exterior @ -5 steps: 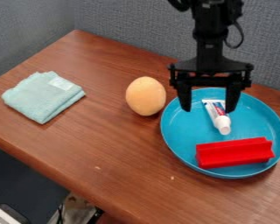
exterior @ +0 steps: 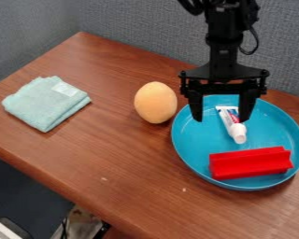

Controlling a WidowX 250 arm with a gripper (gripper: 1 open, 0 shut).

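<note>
My black gripper point(exterior: 223, 103) hangs open over the back part of a blue plate point(exterior: 202, 149), its two fingers either side of the upper end of a white tube point(exterior: 235, 129) with a printed label. The tube lies on the plate, its cap toward the front. A red block-like object point(exterior: 249, 163) lies at the front of the plate. An orange egg-shaped object point(exterior: 156, 101) sits on the wooden table just left of the plate.
A folded pale teal cloth point(exterior: 46, 102) lies at the left of the table point(exterior: 108, 168). The middle and front left of the table are clear. A grey padded wall stands behind.
</note>
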